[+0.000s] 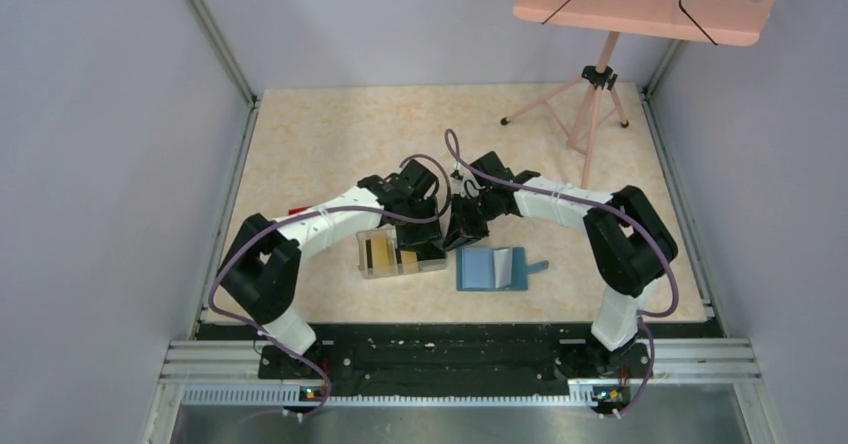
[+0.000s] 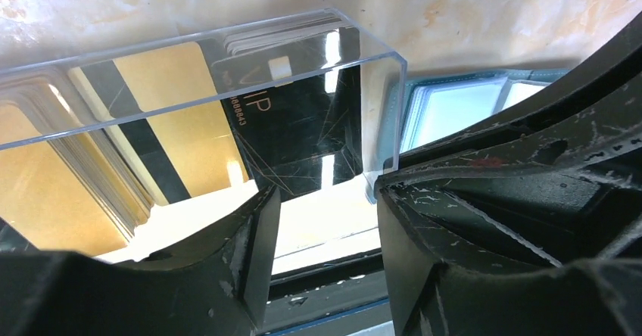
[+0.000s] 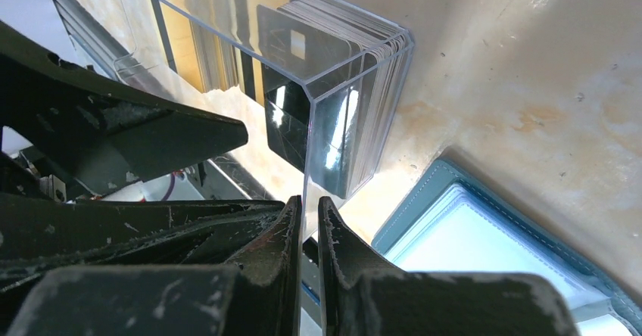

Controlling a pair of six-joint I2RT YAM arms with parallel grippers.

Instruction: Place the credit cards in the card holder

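Observation:
A clear plastic box (image 1: 365,264) of cards stands left of the blue card holder (image 1: 478,269). In the left wrist view it shows gold cards (image 2: 45,192) and a black card (image 2: 291,132) at its right end. My left gripper is open over that end, nothing between its fingers. My right gripper is shut on the right end wall of the clear box; a stack of cards (image 3: 344,132) lies just behind that wall. The card holder shows a pale sleeve in the right wrist view.
A pink stand (image 1: 600,94) is at the back right. A red item (image 1: 297,210) lies partly hidden behind the left arm. Both arms meet closely over the box; the back left of the table (image 1: 370,124) is clear.

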